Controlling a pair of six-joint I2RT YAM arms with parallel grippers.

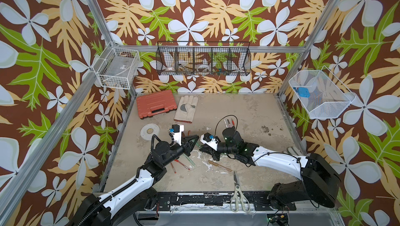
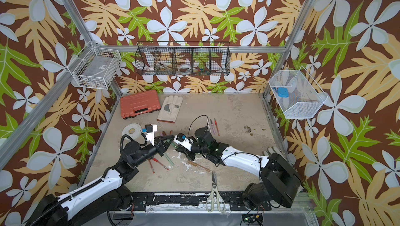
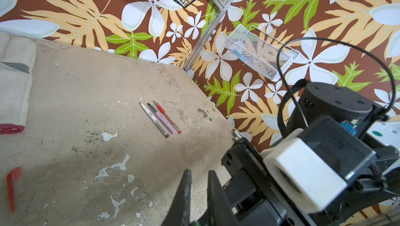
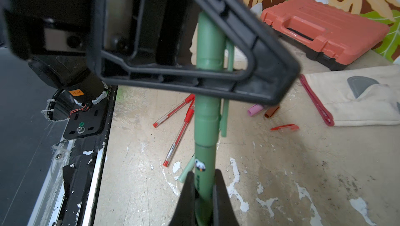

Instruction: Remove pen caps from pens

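In the right wrist view a green pen (image 4: 205, 165) stands upright with its cap (image 4: 207, 117) on, clip along one side. My right gripper is shut on the pen's lower part. One dark finger (image 4: 245, 86) of my left gripper crosses in front of the cap, close to the camera. In the left wrist view my left gripper has a narrow gap between its fingertips. A speck of green shows low by the fingers; whether they touch the cap is hidden. Two red pens (image 4: 178, 138) and a brown pen (image 1: 220, 166) lie on the table.
Loose purple (image 4: 255, 109), brown (image 4: 271, 111) and red (image 4: 285, 127) caps lie near the glove (image 4: 358, 101). Beyond are the white marker (image 3: 154, 119), mauve pen (image 3: 162, 119) and another red pen (image 3: 168, 118). Scissors (image 1: 237, 196) rest at the front edge.
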